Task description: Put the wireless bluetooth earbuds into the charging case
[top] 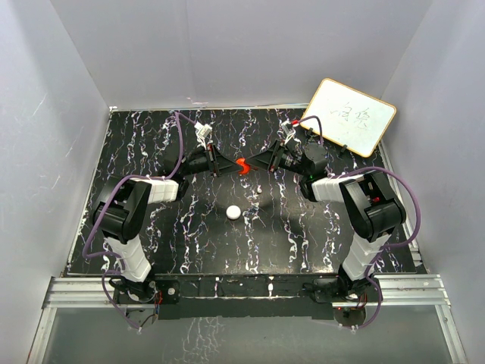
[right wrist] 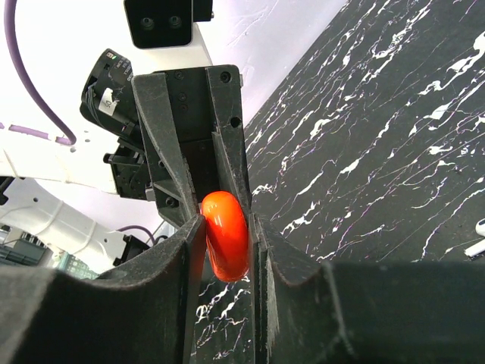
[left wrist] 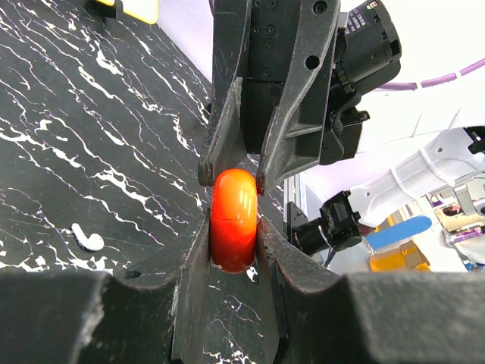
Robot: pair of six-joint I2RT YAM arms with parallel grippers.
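The glossy orange-red charging case (top: 243, 165) is held above the middle of the table, between the two arms. My left gripper is shut on it, one finger on each side. From the opposite side my right gripper reaches the case with its fingers apart, the case's end lying between the tips. Whether both right fingertips press on it cannot be told. On the marble-patterned table lies a small white earbud; it shows as a tiny pale spot in the top view, and a white piece (right wrist: 479, 241) is cut off by the right wrist view's edge.
A round white object (top: 233, 212) rests on the table in front of the grippers. At the back right leans a whiteboard (top: 349, 116) with a yellow frame. Much of the dark table (top: 204, 246) around these things is bare.
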